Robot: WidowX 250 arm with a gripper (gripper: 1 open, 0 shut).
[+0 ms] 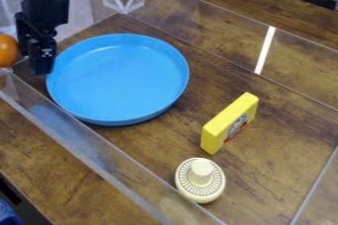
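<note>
My black gripper (38, 51) is at the upper left, beside the left rim of a blue plate (117, 77), its fingers open and pointing down. An orange round fruit (7, 51) sits at the left image edge next to it, partly out of view. Whether the fingers touch it is unclear.
A yellow box (228, 122) lies right of the plate, and a white round object (200, 180) is at the bottom. A clear plastic barrier (106, 180) runs diagonally along the lower left. The wooden table is clear at the right.
</note>
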